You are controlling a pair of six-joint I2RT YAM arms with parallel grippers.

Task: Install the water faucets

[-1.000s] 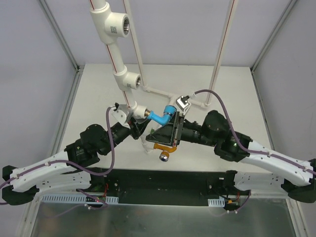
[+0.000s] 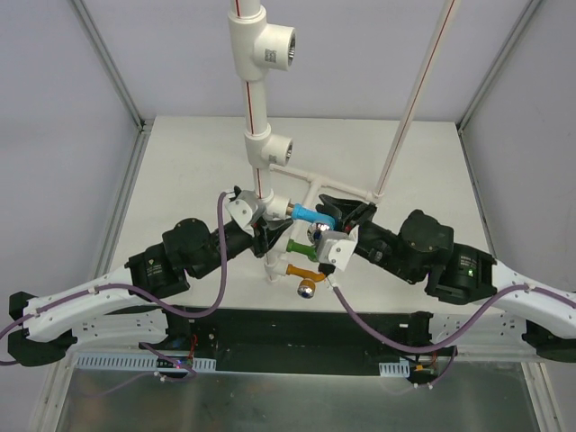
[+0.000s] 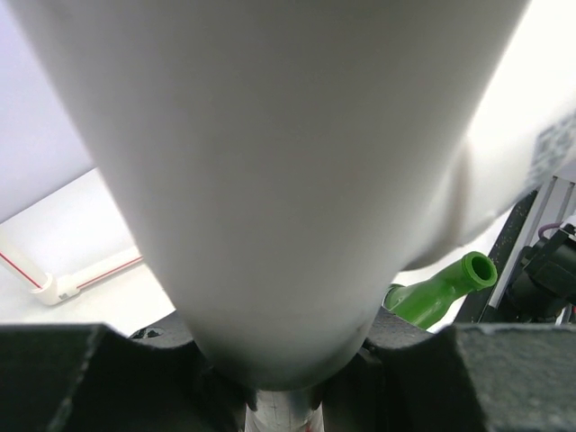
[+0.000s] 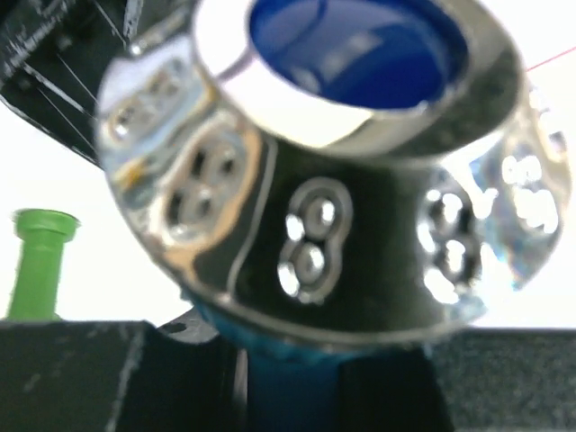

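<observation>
My left gripper is shut on the upright white pipe, which fills the left wrist view. The blue faucet projects rightward from a side outlet on that pipe, its chrome end turned down toward the front. At the faucet's outer bend is my right gripper. In the right wrist view its fingers lie either side of the blue body, below the large chrome ring; whether they press on it is unclear. A green faucet and an orange faucet sit on lower outlets.
Higher up the pipe, two white side outlets, an upper one and a lower one, are empty. A second thin pipe rises at the right. The white board is bare to the left.
The pipe swung rightward and upright early on, with my left gripper moving along. The blue faucet's chrome end turned from upward to downward, and my right wrist rolled around with it.
</observation>
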